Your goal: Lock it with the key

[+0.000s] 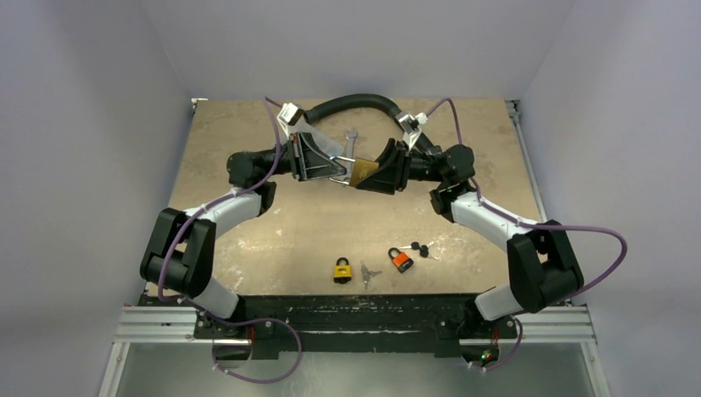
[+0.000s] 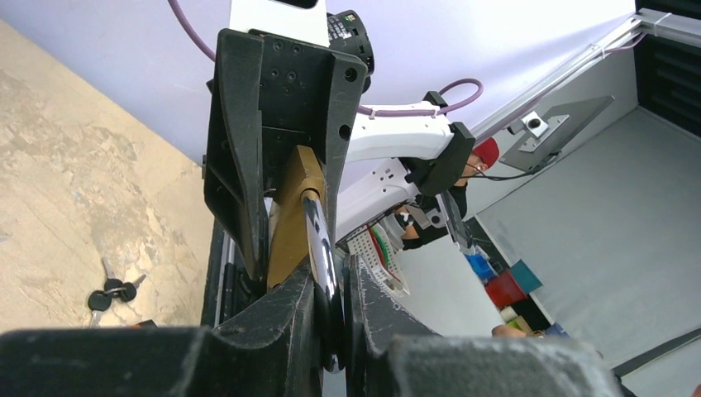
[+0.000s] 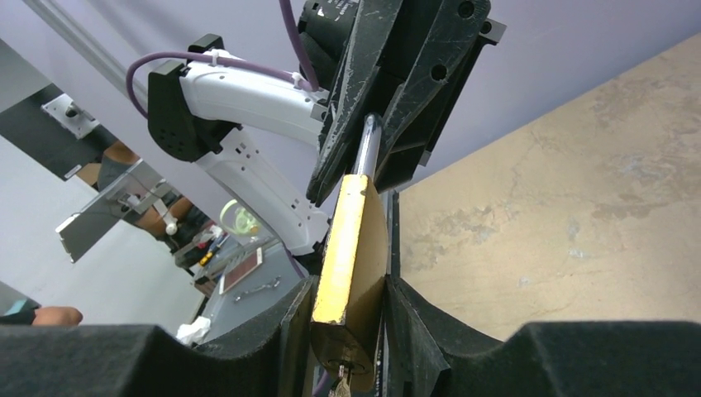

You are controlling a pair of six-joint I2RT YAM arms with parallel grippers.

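Note:
A large brass padlock (image 1: 363, 173) is held in the air between my two grippers. My left gripper is shut on its shiny shackle (image 2: 317, 236), which enters from the left in the top view. My right gripper is shut on the lock's body (image 3: 351, 248), with fingers (image 3: 295, 331) on both sides. At the body's lower end in the right wrist view, a small metal piece (image 3: 343, 382) shows; whether it is a key seated in the lock, I cannot tell. Hidden from view is how deep the shackle's free leg sits.
Near the table's front edge lie a yellow padlock (image 1: 342, 271), silver keys (image 1: 368, 275), an orange padlock (image 1: 401, 260) and black-headed keys (image 1: 422, 249). Behind the grippers are a wrench (image 1: 350, 142) and a curved black hose (image 1: 355, 101). The table's left front is clear.

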